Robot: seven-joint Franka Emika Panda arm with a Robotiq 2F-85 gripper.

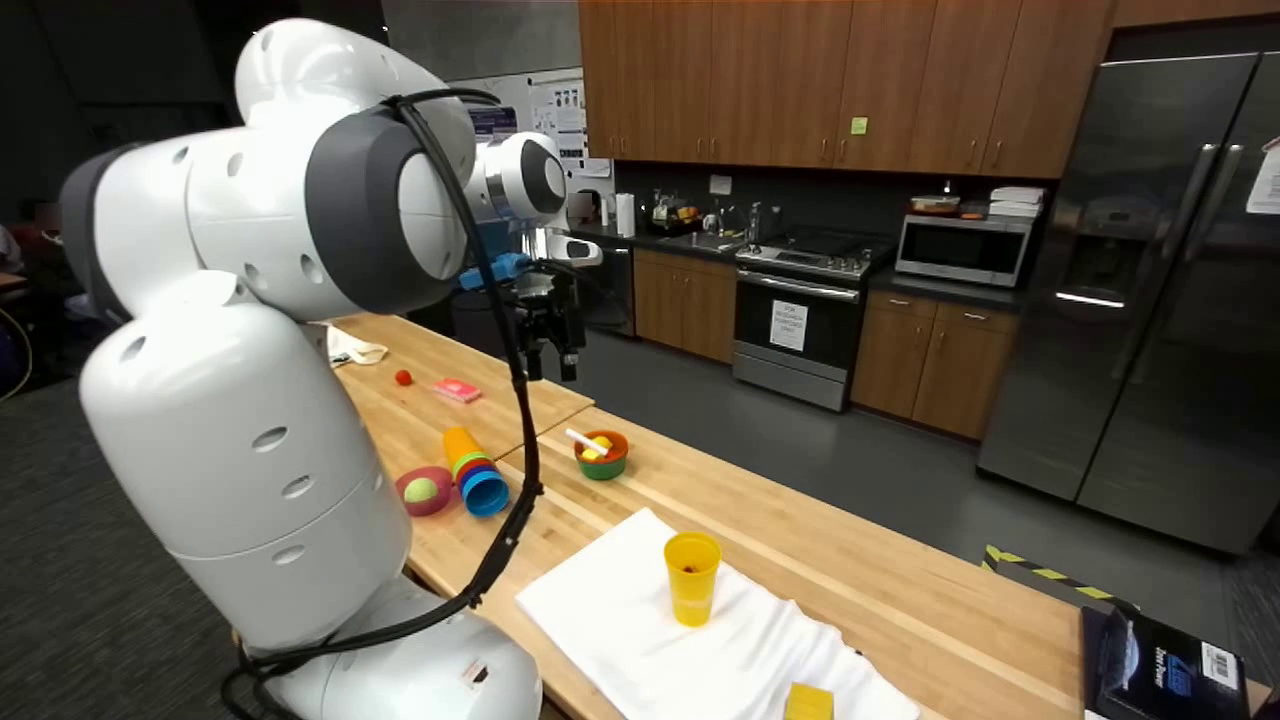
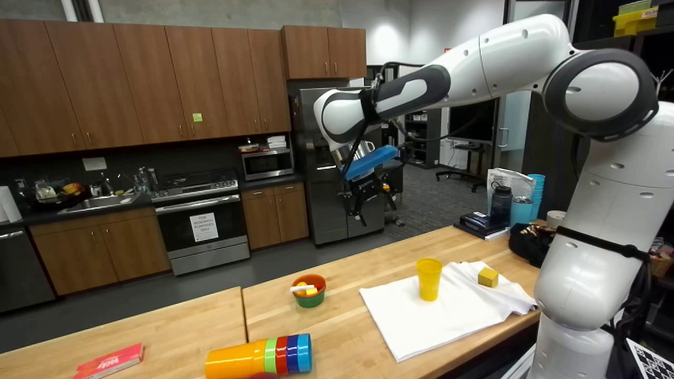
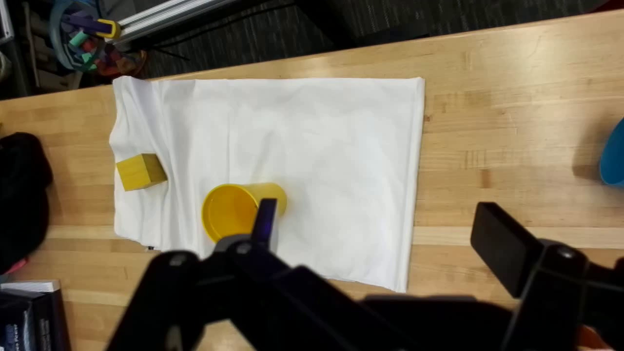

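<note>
My gripper is open, its two fingers wide apart with nothing between them. It hangs in the air, well above the table, in both exterior views. A yellow cup [image 2: 429, 280] stands upright on a white cloth [image 2: 404, 309]; in the wrist view, one finger [image 3: 266, 222] covers part of this cup. A yellow block [image 3: 140, 172] rests on the cloth's wrinkled end. Beyond the cloth's other end sits a bowl [image 1: 601, 462], orange above and green below, with yellow pieces and a white stick in it.
Stacked coloured cups [image 2: 259, 357] lie on their side beside a pink bowl [image 1: 422, 498] with a pale green ball. A red box [image 2: 110, 361] lies farther along. Dark boxes [image 1: 1170, 672] and a black bag [image 2: 532, 243] occupy the cloth's other side. Bare wood separates the bowl and cloth.
</note>
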